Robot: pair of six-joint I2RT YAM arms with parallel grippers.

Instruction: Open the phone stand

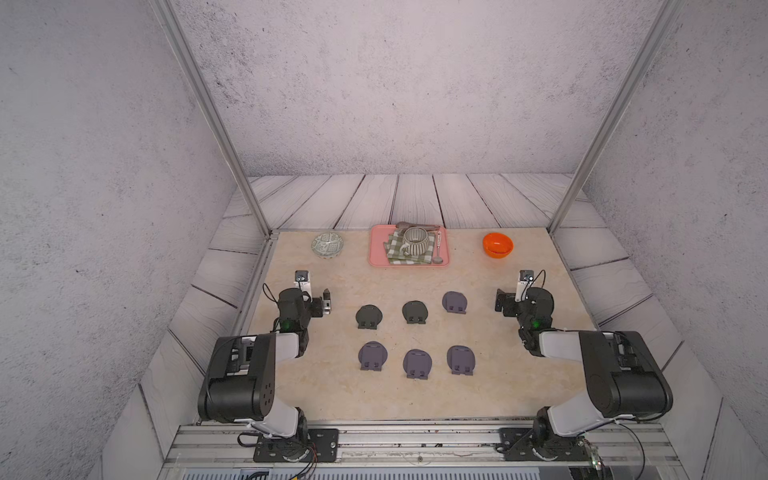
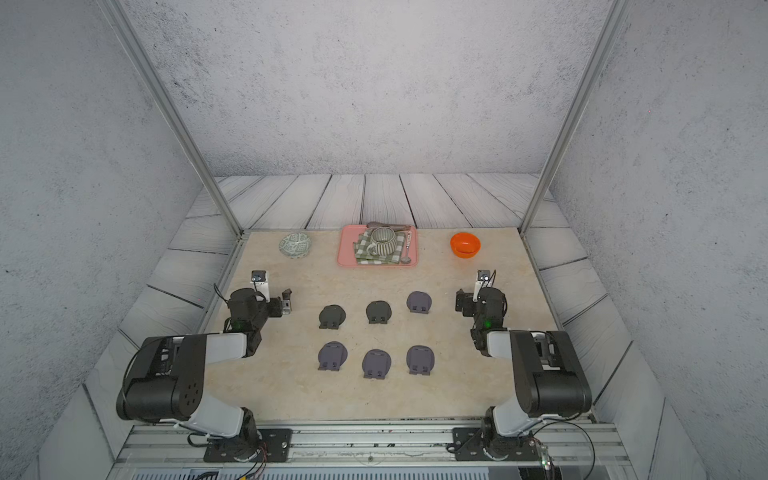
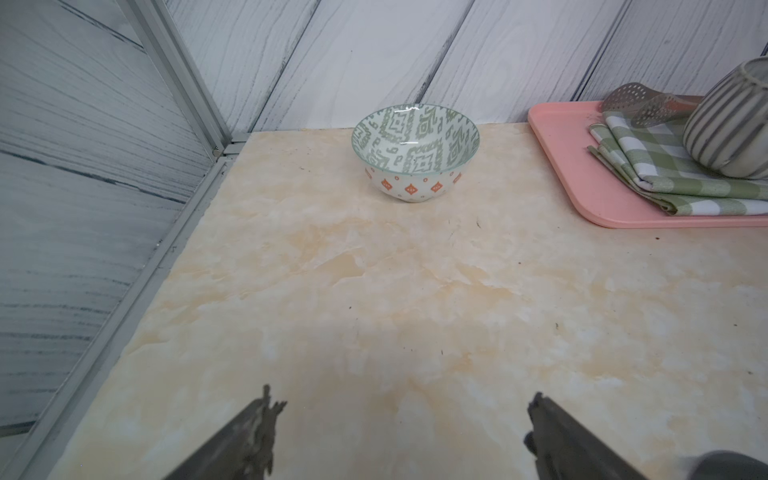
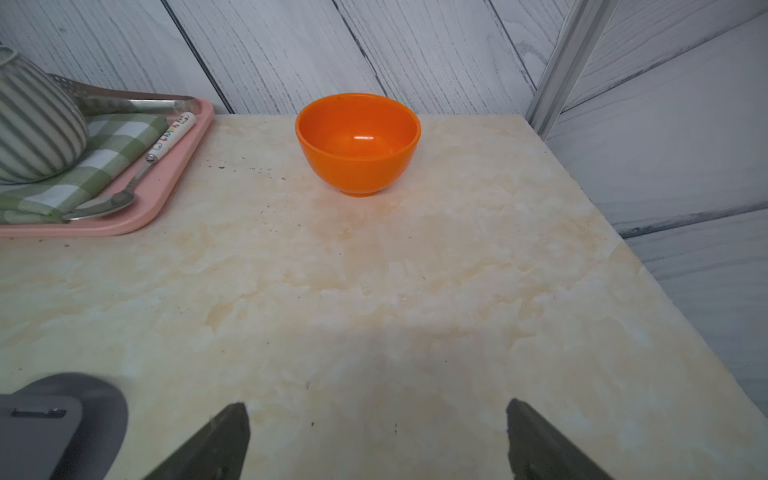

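Observation:
Several dark, round phone stands lie folded flat on the table in two rows. The back row has two blackish stands [image 1: 369,315] [image 1: 415,310] and a purple-grey stand [image 1: 454,301]; three more purple-grey stands [image 1: 373,354] [image 1: 417,362] [image 1: 461,358] form the front row. My left gripper is open and empty, off to the left of the rows. On the other side, my right gripper is open too, with only bare table between its fingers. Part of one stand [image 4: 68,424] shows at the right wrist view's lower left.
Along the back stand a patterned bowl [image 3: 416,152], a pink tray [image 2: 349,254] holding a striped pot, checked cloth and utensils, and an orange bowl [image 4: 358,148]. Bare table lies between the stands and both grippers.

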